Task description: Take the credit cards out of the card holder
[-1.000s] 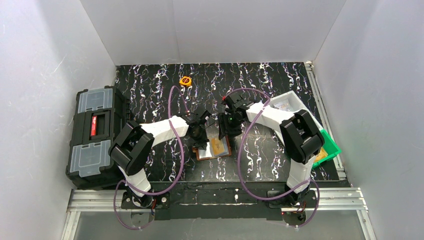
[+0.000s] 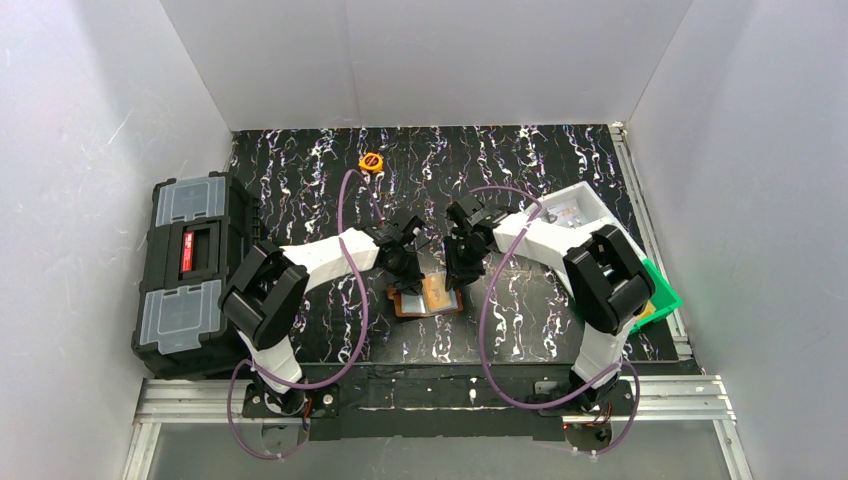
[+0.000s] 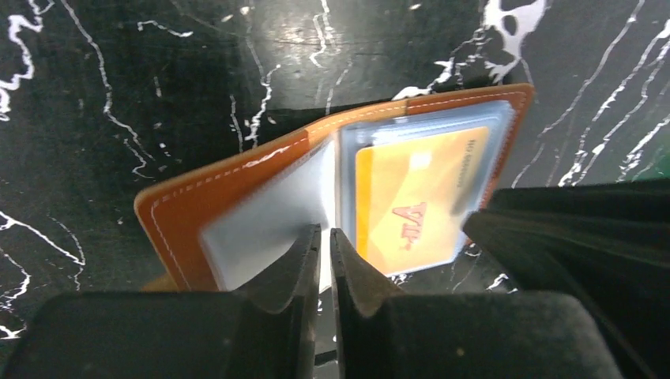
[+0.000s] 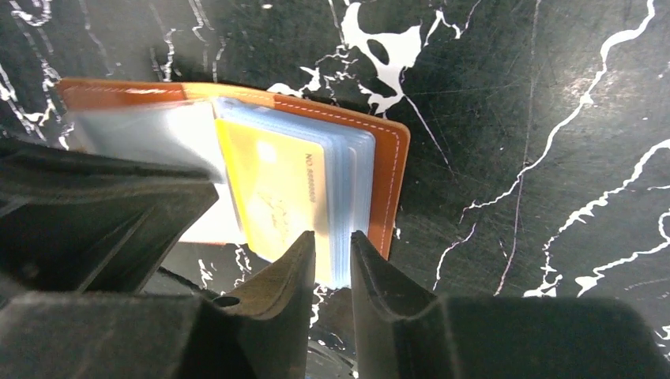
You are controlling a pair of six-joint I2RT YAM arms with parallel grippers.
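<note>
The brown card holder [image 2: 428, 302] lies open on the dark marbled table, its stack of clear sleeves [image 4: 361, 185] spread across it. An orange-yellow card [image 3: 411, 201] shows through the sleeve on the right half, and a white page [image 3: 276, 209] covers the left half. My left gripper is shut over the holder's middle; nothing clearly shows between its fingers, and whether it pinches a thin sleeve is hard to tell. Parted, the tips of my right gripper hover by the sleeves' right edge, with no card visibly clasped.
At the left stands a black toolbox [image 2: 205, 243]. A white bin [image 2: 584, 195] and a green bin [image 2: 664, 297] are at the right. The yellow tape measure [image 2: 371, 162] lies far back. Both grippers are close together over the holder; the back table is clear except for the yellow tape measure.
My right gripper has come down and toward the front over the holder's right side. The left gripper has shifted slightly right.
</note>
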